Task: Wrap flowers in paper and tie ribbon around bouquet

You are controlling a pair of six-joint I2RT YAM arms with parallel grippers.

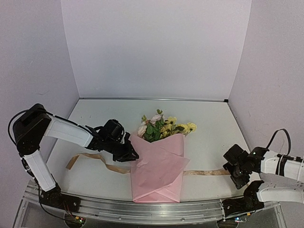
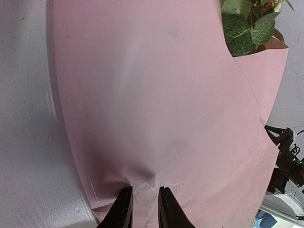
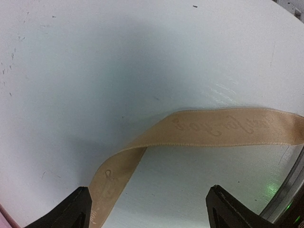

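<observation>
The bouquet lies wrapped in pink paper (image 1: pixel 154 166), with yellow and pale pink flowers (image 1: pixel 166 127) showing at its far end. A tan ribbon (image 1: pixel 204 173) passes beneath the wrapping and extends to both sides. At the paper's left edge is my left gripper (image 1: pixel 136 157); its fingers stand a narrow gap apart over the pink sheet, which creases near the fingertips (image 2: pixel 124 202). No fold shows clearly pinched there. My right gripper is wide open above the ribbon's right part (image 3: pixel 213 127), with nothing between its fingers.
The ribbon's left tail (image 1: pixel 90 156) lies loose and curved on the white table (image 1: pixel 209 123). A metal rail (image 1: pixel 152 209) runs along the front edge. Bare table surrounds the flowers at the back and right.
</observation>
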